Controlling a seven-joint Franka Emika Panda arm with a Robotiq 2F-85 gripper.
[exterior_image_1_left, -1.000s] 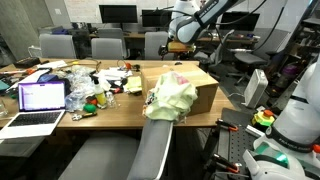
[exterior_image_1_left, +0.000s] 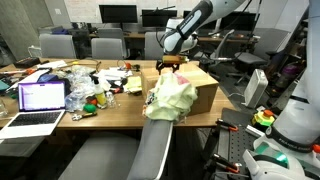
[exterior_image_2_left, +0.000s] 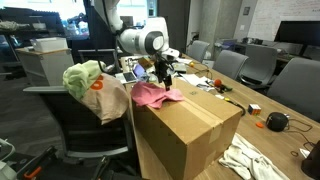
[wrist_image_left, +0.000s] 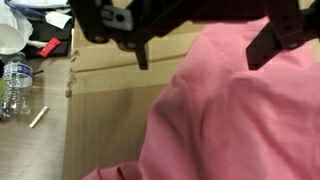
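A pink cloth (exterior_image_2_left: 157, 95) lies crumpled on top of a large brown cardboard box (exterior_image_2_left: 185, 125), and part of it hangs over the edge in exterior view 2. My gripper is open above the cloth, its dark fingers (wrist_image_left: 262, 48) well apart and nothing held between them. In the wrist view the pink cloth (wrist_image_left: 215, 130) fills the lower right, and bare cardboard (wrist_image_left: 105, 110) shows to its left. I cannot tell whether a fingertip touches the cloth.
A pale green-and-white cloth (exterior_image_1_left: 172, 97) rests beside the box. An open laptop (exterior_image_1_left: 41, 104) and cluttered small items occupy the table's left. A clear bottle (wrist_image_left: 17, 88) stands near the box. White cloth (exterior_image_2_left: 248, 158) lies on the box's other side.
In exterior view 1 the arm's end has come lower and slightly left, closer to the box top. The box and the green-and-white cloth have stayed in place.
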